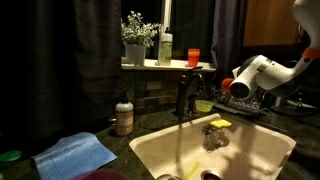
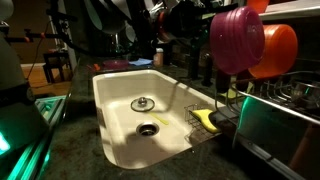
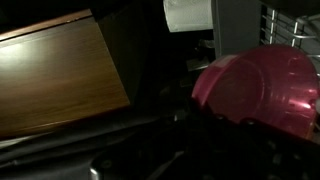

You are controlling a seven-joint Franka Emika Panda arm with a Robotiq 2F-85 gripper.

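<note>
A pink bowl (image 2: 237, 40) is held up beside the dish rack in exterior view 2, tipped on its side. My gripper (image 2: 207, 32) is at its left side, shut on the bowl; the dark fingers are hard to make out. In the wrist view the bowl (image 3: 265, 90) fills the right side, close against the dark gripper. An orange bowl (image 2: 276, 52) is just right of the pink one, over the metal dish rack (image 2: 285, 92). Exterior view 1 shows only an orange-red patch (image 1: 227, 84) beside the arm; which bowl it is, I cannot tell.
The white sink (image 2: 125, 118) holds a round metal strainer or lid (image 2: 143, 103). On its rim is a yellow sponge (image 2: 206, 120). The faucet (image 1: 186, 92) stands behind the sink. A soap bottle (image 1: 124, 117) and a blue cloth (image 1: 73, 156) occupy the counter to the left.
</note>
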